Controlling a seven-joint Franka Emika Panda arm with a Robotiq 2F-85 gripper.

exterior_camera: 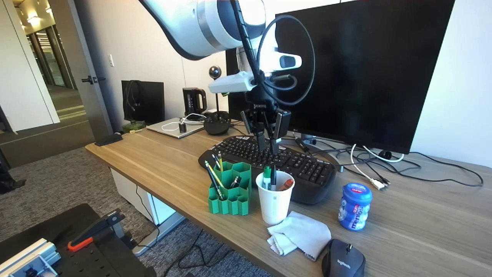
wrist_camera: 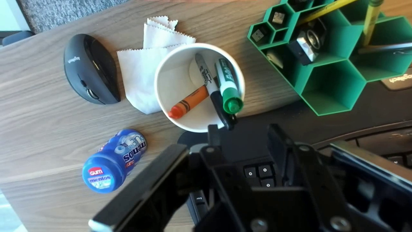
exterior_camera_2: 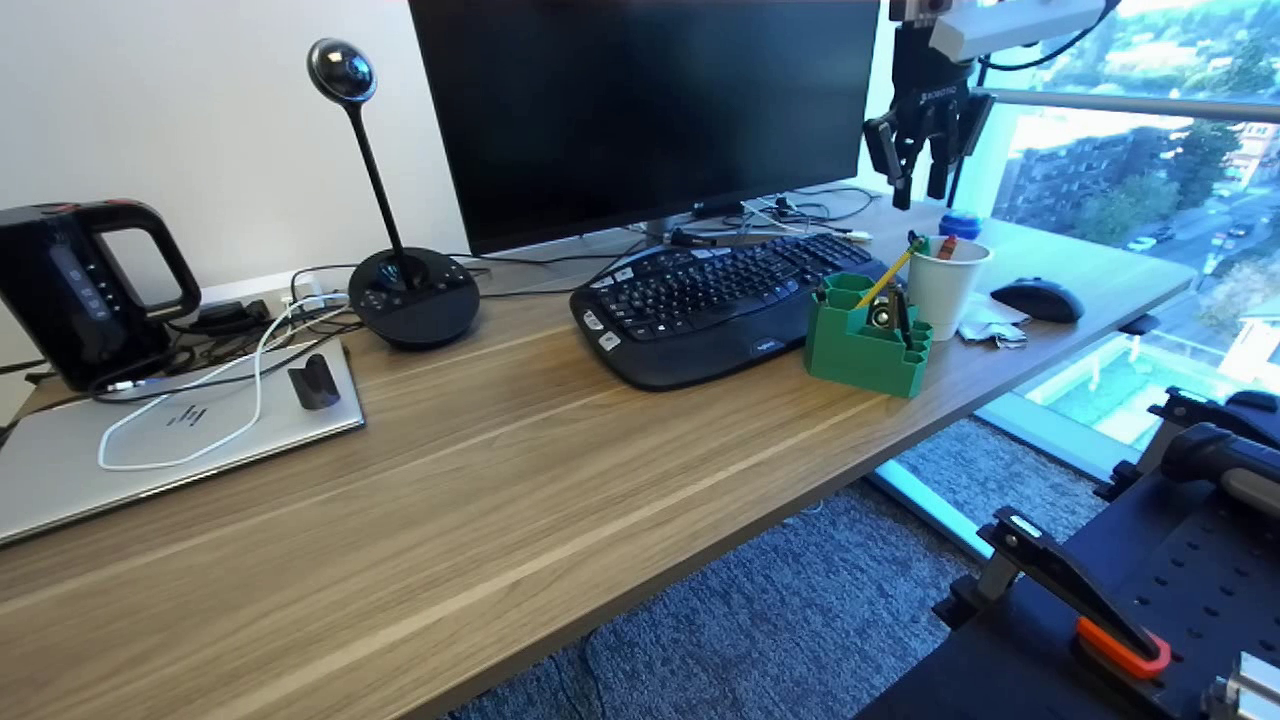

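Observation:
Above the keyboard, behind and higher than the white cup [exterior_camera: 274, 203], hangs my gripper [exterior_camera: 268, 150]. Its fingers are apart with nothing between them; in the wrist view a gap shows between the two fingertips. Inside the cup lean a green-capped marker [wrist_camera: 228, 83], a black marker [wrist_camera: 216, 98] and an orange crayon-like marker [wrist_camera: 189, 101]. The green organizer [exterior_camera: 229, 210] stands beside the cup and holds pencils, pens and small items in its hexagonal cells; one large cell [wrist_camera: 328, 89] looks empty.
A white cloth [exterior_camera: 302, 233] lies beside the cup, with a mouse [exterior_camera: 344, 259] and a blue gum bottle [exterior_camera: 355, 207] farther right. The black keyboard [exterior_camera: 300, 168] lies behind, under the monitor [exterior_camera: 359, 74]. Bare desk [exterior_camera_2: 480, 516] stretches out left of the organizer.

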